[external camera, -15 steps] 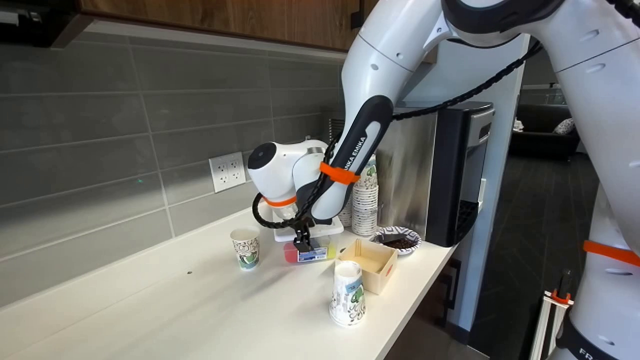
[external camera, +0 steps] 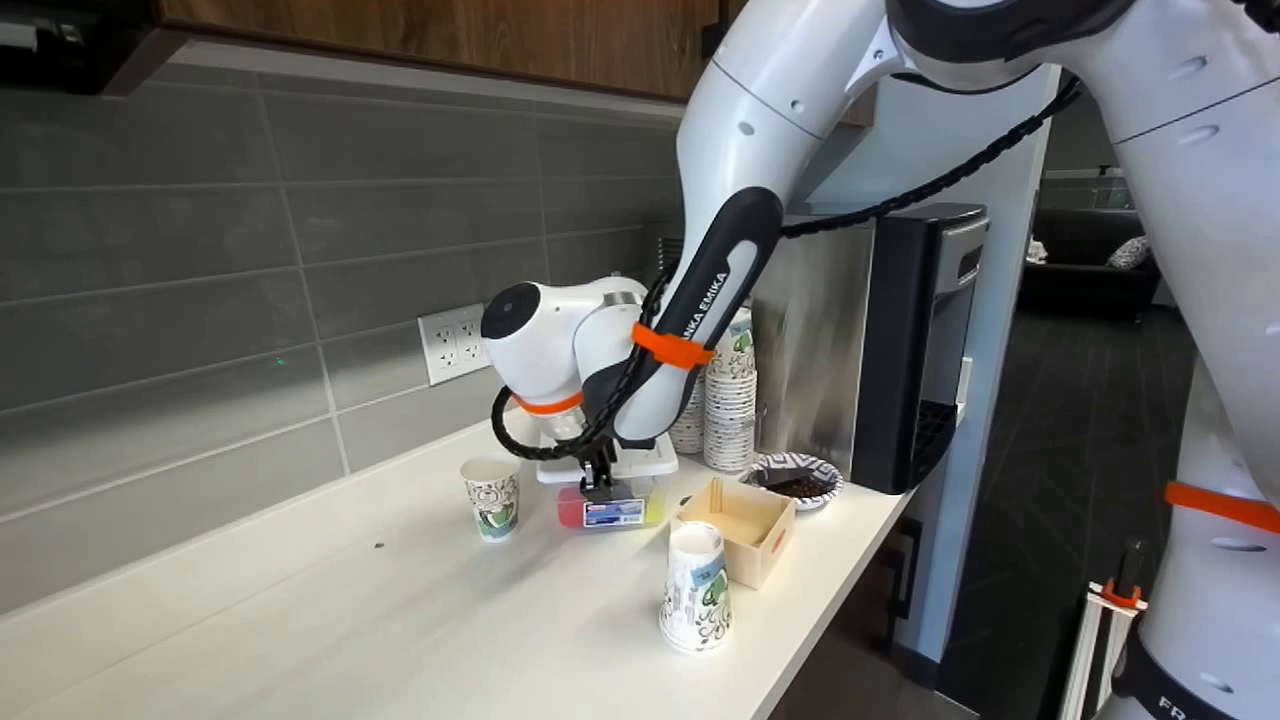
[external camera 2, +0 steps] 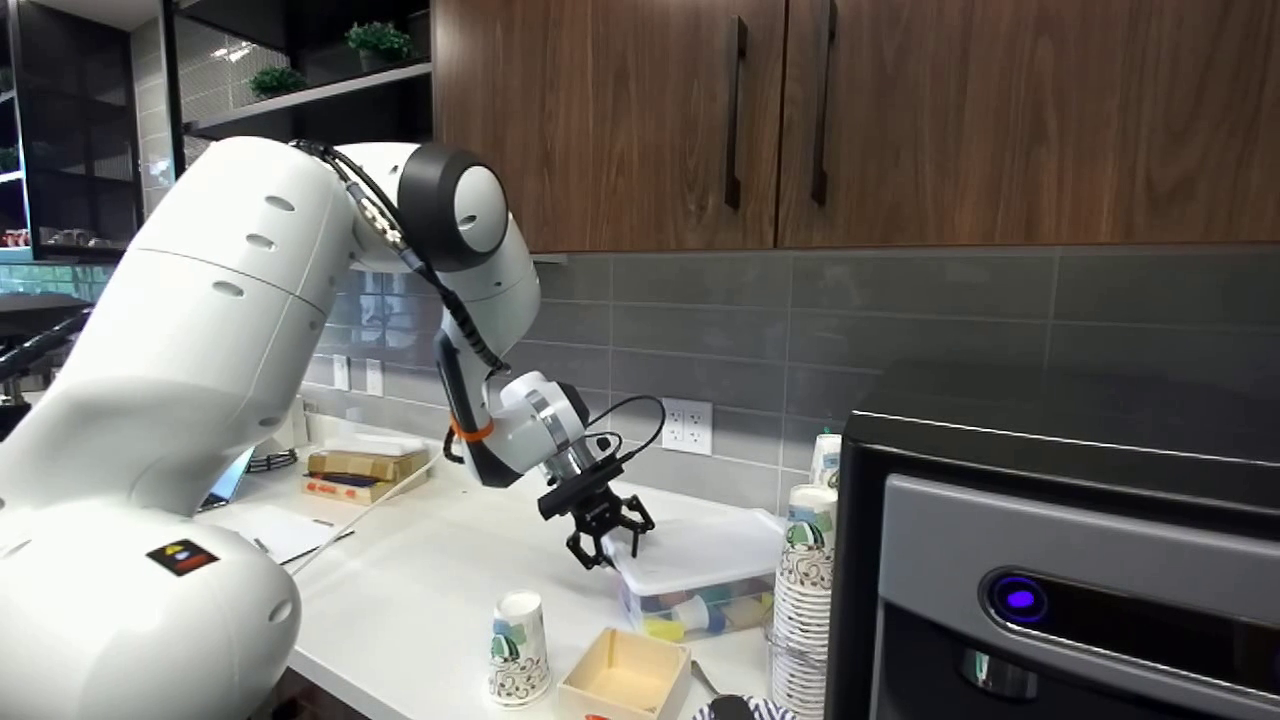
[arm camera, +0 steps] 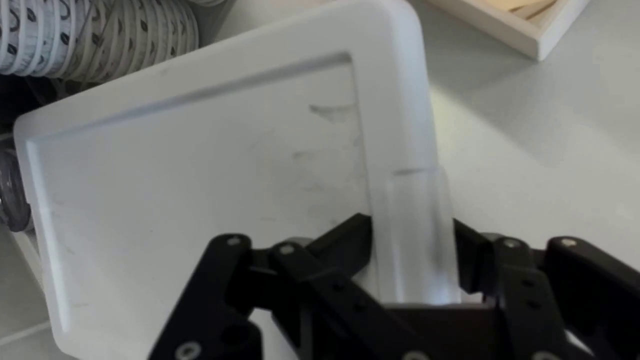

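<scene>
A clear plastic bin (external camera 2: 708,606) with colourful contents stands on the counter under a white lid (external camera 2: 708,550). My gripper is shut on the lid's short edge: in the wrist view one black finger (arm camera: 351,243) lies over the lid's top and the other is past its outer side. The clear strip between the fingers belongs to the lid's end. From exterior view 2, the gripper (external camera 2: 609,530) is at the bin's left end, touching the lid corner. Whether the lid is latched cannot be told.
A wooden box (external camera: 738,524) and upturned paper cups (external camera: 696,588) stand in front of the bin. One cup (external camera: 492,497) is to the left. Cup stacks (external camera: 729,414) and a bowl (external camera: 810,480) are on the right. The front left counter is clear.
In exterior view 1, my gripper, the bin and its lid have shifted slightly left together. The cups and wooden box have stayed in place.
</scene>
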